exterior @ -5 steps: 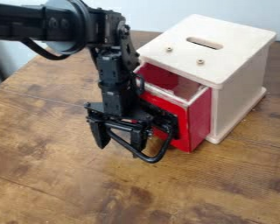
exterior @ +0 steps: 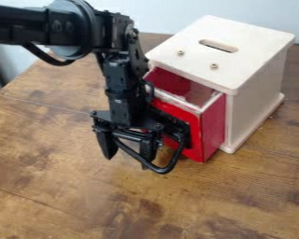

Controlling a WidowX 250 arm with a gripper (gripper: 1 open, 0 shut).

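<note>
A pale wooden box [exterior: 249, 65] with a slot in its top stands on the table at the upper right, its red front panel [exterior: 209, 126] facing left. An opening shows above the panel. My black gripper [exterior: 127, 149] hangs low at the panel's left, in front of it, its body overlapping the red front. Whether it touches the panel, and how its fingers stand, I cannot tell.
The wooden table [exterior: 78, 201] is bare across the left and front. The table's back edge runs behind the arm, with a white wall beyond at the upper left.
</note>
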